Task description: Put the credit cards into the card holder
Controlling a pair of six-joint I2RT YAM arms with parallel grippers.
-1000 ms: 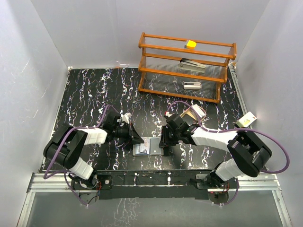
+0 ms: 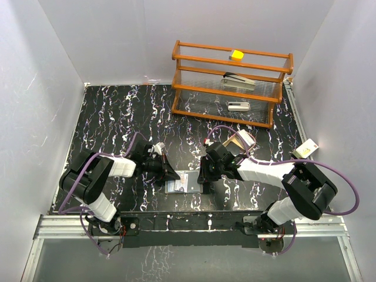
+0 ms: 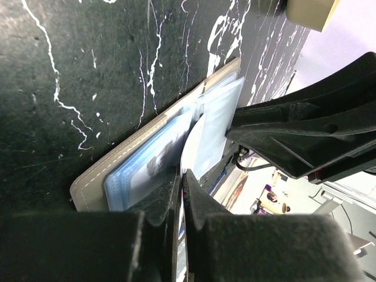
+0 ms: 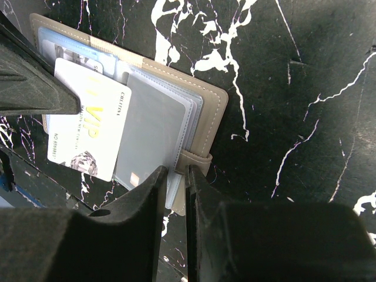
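Observation:
The open beige card holder (image 2: pixel 183 182) lies at the bench's front between my grippers, with clear sleeves (image 4: pixel 153 129) and a blue-edged pocket (image 3: pixel 141 164). A white VIP card lies slanted over its pockets; in the left wrist view it stands edge-on at my left gripper's tips. My left gripper is shut at that card's edge; whether it grips the card is unclear. My right gripper is at the holder's right edge by the sleeves, its fingers slightly apart; whether anything is between them is hidden.
A wooden rack (image 2: pixel 223 117) with staplers stands at the back. A tan box (image 2: pixel 238 140) lies behind my right arm, and a pale box (image 2: pixel 306 148) sits at the right edge. The back left of the bench is clear.
My left arm has shifted very slightly at the holder. The right arm looks unchanged.

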